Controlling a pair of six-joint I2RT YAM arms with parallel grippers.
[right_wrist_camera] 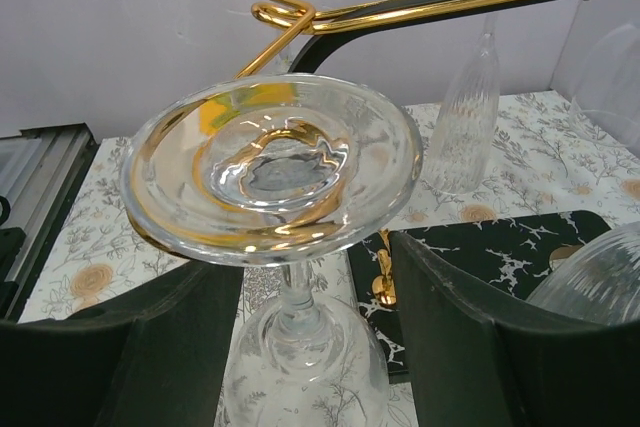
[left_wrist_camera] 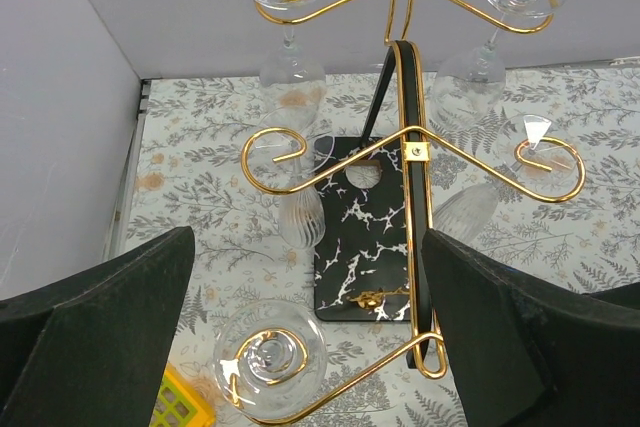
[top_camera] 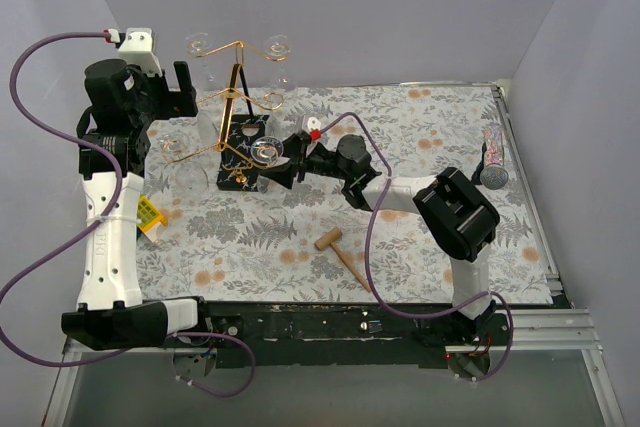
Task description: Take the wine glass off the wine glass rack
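A gold wine glass rack [top_camera: 237,97] holds several upside-down glasses over a black base [left_wrist_camera: 360,277]. My right gripper is at the front-right glass [right_wrist_camera: 270,187], its fingers either side of the bowl, below the stem, shut on it; that glass still sits at the rack's lower arm. My left gripper [top_camera: 185,87] hangs open at the rack's left, with nothing between its fingers; in the left wrist view the rack and its glasses lie beyond the fingers.
A wooden mallet [top_camera: 340,257] lies in front of the rack. A yellow object [top_camera: 148,212] is at the left beneath my left arm. A can [top_camera: 493,152] lies on its side at the far right. The middle right of the table is clear.
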